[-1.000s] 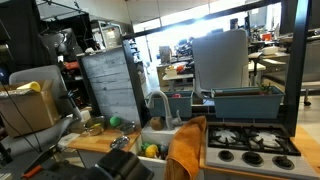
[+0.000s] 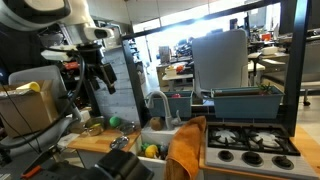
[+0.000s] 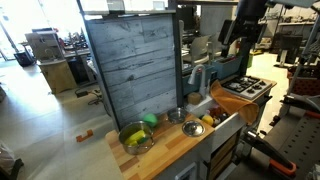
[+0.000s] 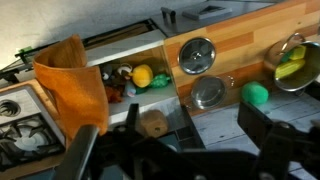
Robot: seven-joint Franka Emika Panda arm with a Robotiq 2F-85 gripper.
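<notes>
My gripper (image 2: 93,82) hangs high above the left part of the counter, open and with nothing between its fingers. In the wrist view its dark fingers reach up from the bottom edge, well above everything below. An orange cloth (image 4: 75,88) drapes over the sink's edge beside the stove (image 2: 252,146). Inside the white sink (image 4: 128,45) lie several toy foods, among them a yellow one (image 4: 142,76). A metal lid (image 4: 197,56) rests on the wooden counter (image 4: 232,38), with a small metal bowl (image 4: 208,92) close by. A green object (image 4: 255,94) sits near a pot (image 3: 136,138) with yellow contents.
A tall faucet (image 2: 157,100) rises behind the sink. Grey wooden panels (image 3: 140,75) stand upright behind the counter, and a blue shelf box (image 2: 245,107) is behind the stove. Bare wood shows between lid and pot.
The arm has swung in from the left edge of exterior view 1 toward the counter, its gripper now nearer the middle and lower. The objects on the counter look unmoved.
</notes>
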